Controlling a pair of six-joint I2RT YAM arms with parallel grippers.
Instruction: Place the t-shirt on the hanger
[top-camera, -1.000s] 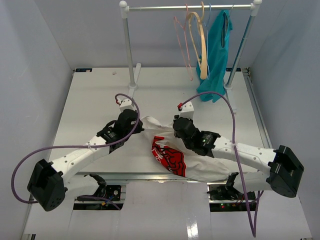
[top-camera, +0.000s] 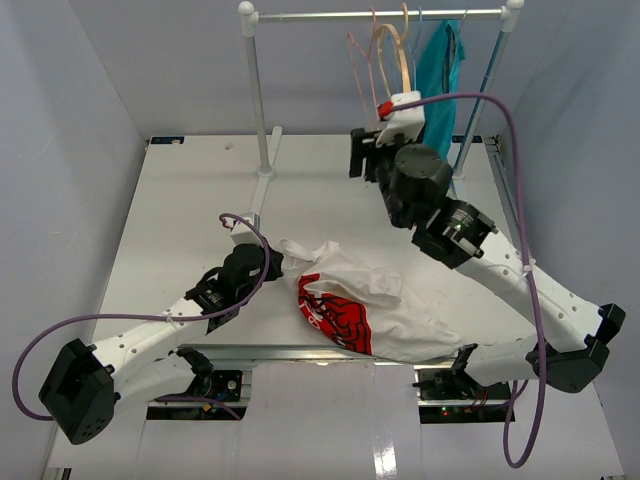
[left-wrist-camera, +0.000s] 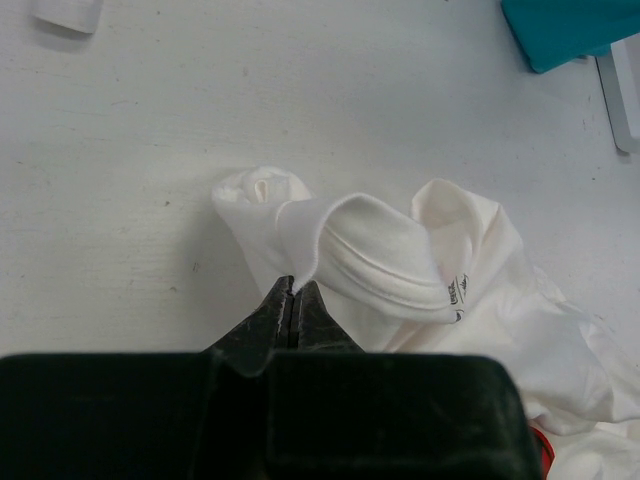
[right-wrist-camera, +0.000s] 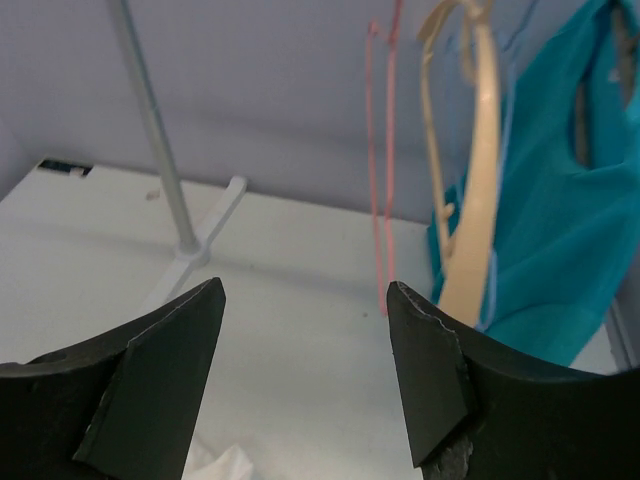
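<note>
The white t shirt (top-camera: 370, 300) with a red and black print (top-camera: 335, 320) lies rumpled on the table. In the left wrist view my left gripper is shut on a fold of its white fabric (left-wrist-camera: 370, 260). My right gripper (top-camera: 365, 150) is raised high, open, its fingers apart; in the right wrist view nothing is between them, and a wooden hanger (right-wrist-camera: 470, 250) hangs just beyond the right finger, blurred. A pink hanger hangs beside it on the rail (top-camera: 320, 16).
A teal garment (right-wrist-camera: 560, 260) hangs at the rack's right. The white rack posts (top-camera: 255, 90) stand at the back on feet. The table left of the t shirt is clear.
My right gripper has risen from the t shirt up toward the hangers. My left gripper has moved slightly toward the front left with the fabric.
</note>
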